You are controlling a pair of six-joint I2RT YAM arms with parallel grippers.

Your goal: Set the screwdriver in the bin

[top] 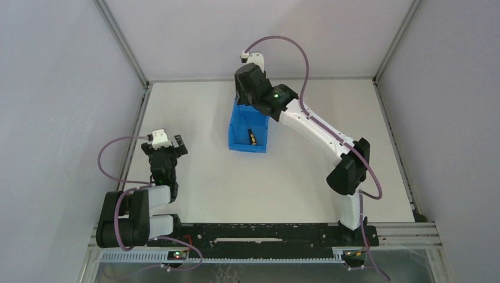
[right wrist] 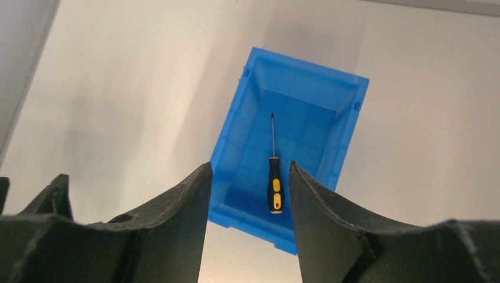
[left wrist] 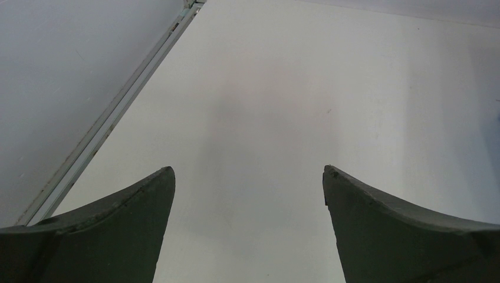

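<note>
A screwdriver (right wrist: 275, 186) with a black and yellow handle lies on the floor of the blue bin (right wrist: 232, 124), its thin shaft pointing toward the bin's far end in the right wrist view. From above, only the screwdriver's handle (top: 252, 137) shows inside the bin (top: 247, 148). High over the bin hangs my right gripper, open and empty, clear of both bin and tool. My left gripper is also open, with only bare table between its fingers, well to the left of the bin.
The white table (top: 247, 188) is bare around the bin. A metal rail (top: 142, 112) runs along the left edge, and another rail (top: 394, 144) along the right. The right arm (top: 321, 137) reaches across from the right and covers part of the bin's far end.
</note>
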